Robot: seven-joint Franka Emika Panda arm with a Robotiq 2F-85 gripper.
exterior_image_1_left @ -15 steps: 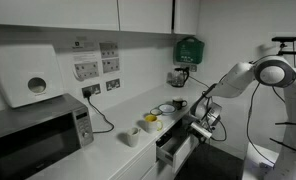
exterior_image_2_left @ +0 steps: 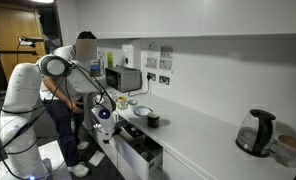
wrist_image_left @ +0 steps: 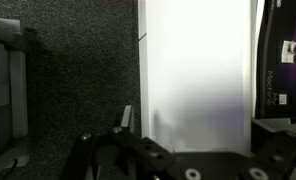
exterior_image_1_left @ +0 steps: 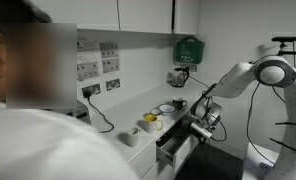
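An open drawer (exterior_image_2_left: pixel 143 148) juts from the white counter unit, and my gripper (exterior_image_2_left: pixel 108 138) is low at its front side. In the wrist view the drawer's white front panel (wrist_image_left: pixel 196 70) fills the middle. Dark floor lies to its left and the drawer's inside to its right, where a dark box with printed lettering (wrist_image_left: pixel 282 85) shows. The gripper appears open, with one finger (wrist_image_left: pixel 126 118) on the floor side and the other towards the drawer's inside. Whether either finger touches the panel cannot be told.
A person (exterior_image_1_left: pixel 48 130) blocks the left of exterior view 1 and stands by the counter's far end in exterior view 2. Mugs (exterior_image_1_left: pixel 152 123), plates (exterior_image_1_left: pixel 166 108) and a dark pot (exterior_image_2_left: pixel 153 120) occupy the countertop; a kettle (exterior_image_2_left: pixel 255 132) stands far right.
A person has come into the left foreground, hiding the microwave and the near counter. The arm, gripper and drawer show no visible movement.
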